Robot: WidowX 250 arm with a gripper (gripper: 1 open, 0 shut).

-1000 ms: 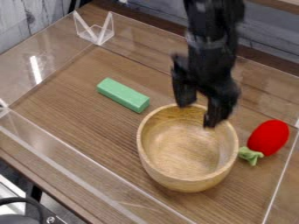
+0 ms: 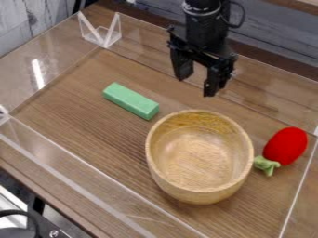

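Note:
My black gripper (image 2: 199, 67) hangs over the upper middle of the wooden table, its fingers pointing down and open, with nothing seen between them. Below it sits a large tan bowl (image 2: 199, 158), empty. A green block (image 2: 130, 100) lies to the bowl's upper left. To the right of the bowl lies a red object (image 2: 285, 146) with a small light green piece (image 2: 266, 165) at its lower left.
A clear plastic V-shaped object (image 2: 100, 32) stands at the back left. The table (image 2: 74, 153) is clear at the left and between the gripper and the right edge.
My gripper has moved up and back, away from over the bowl, and now appears smaller and higher in the view. The objects on the table look unmoved.

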